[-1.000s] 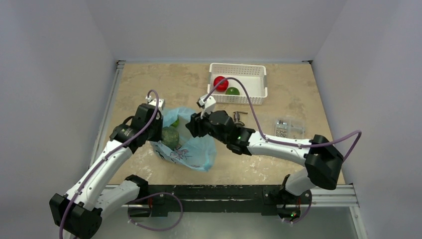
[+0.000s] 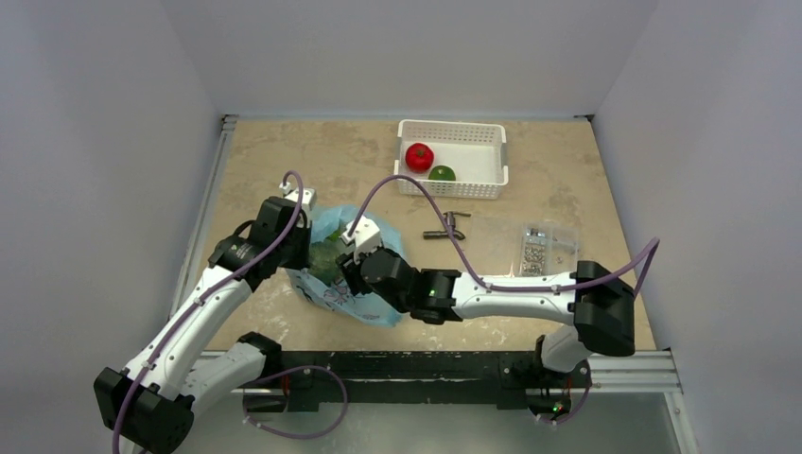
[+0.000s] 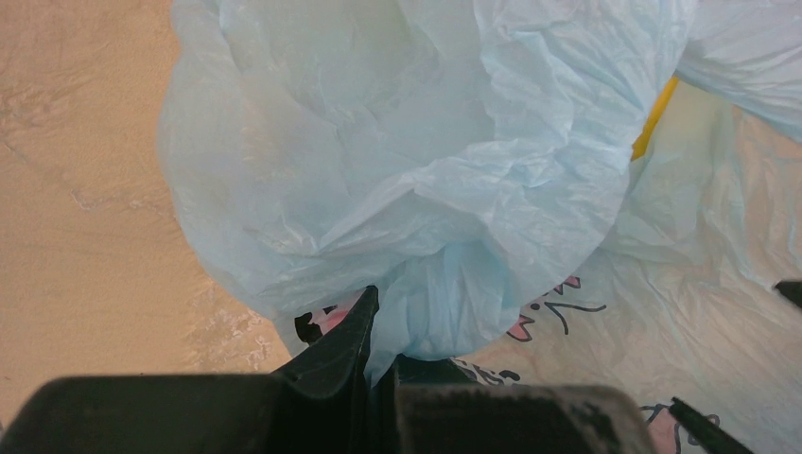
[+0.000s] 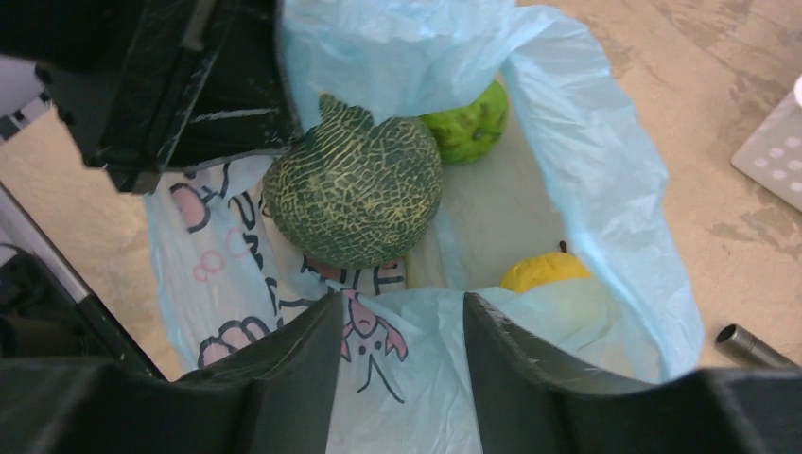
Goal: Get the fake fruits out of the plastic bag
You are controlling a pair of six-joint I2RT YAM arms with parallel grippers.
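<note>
A pale blue plastic bag (image 2: 364,307) lies mouth-open on the table. Inside it, the right wrist view shows a large dark green fruit (image 4: 357,184), a bright green fruit (image 4: 468,123) behind it, and a yellow fruit (image 4: 544,271) partly covered by a bag fold. Gathered plastic of the bag (image 3: 440,303) is pinched between the fingers of my left gripper, which is shut at the bag's edge. My right gripper is over the bag's opening, its fingers apart and nothing between them but a view of bag plastic beyond.
At the back stands a white basket (image 2: 482,161) holding a red tomato (image 2: 419,157) and a green fruit (image 2: 442,173). Dark metal parts (image 2: 444,234) and a clear box of small hardware (image 2: 549,251) lie right of the bag. My left forearm shows close beside the fruit.
My right gripper has moved left and toward the front, now over the bag's opening and covering part of it. The left arm stays in place.
</note>
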